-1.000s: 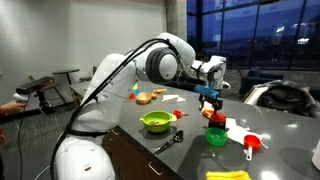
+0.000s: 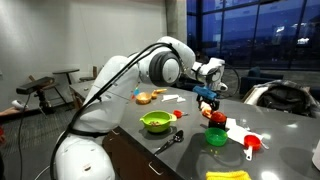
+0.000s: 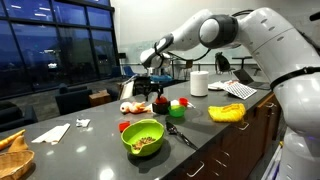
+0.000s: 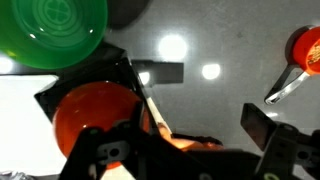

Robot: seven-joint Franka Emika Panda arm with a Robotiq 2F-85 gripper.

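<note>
My gripper stands open above the table, with its two black fingers wide apart in the wrist view. No object is held between them. Close to the left finger is a rounded orange-red item (image 4: 88, 118) in a black holder. An orange patch shows low between the fingers, partly covered by the gripper. Exterior view 1 has the gripper (image 2: 208, 99) just above and behind the red item (image 2: 218, 117). A green bowl (image 2: 216, 137) sits in front of that holder.
A red pan (image 2: 251, 142) lies right of the green bowl, and a yellow cloth (image 2: 227, 175) near the front edge. Off to the left are a lime-green bowl (image 2: 157, 122) and a dark utensil (image 2: 170, 141). White paper lies to the right of the holder. Bare tabletop separates several items.
The gripper appears slightly lower in exterior view 1. The objects on the table show no clear movement.
</note>
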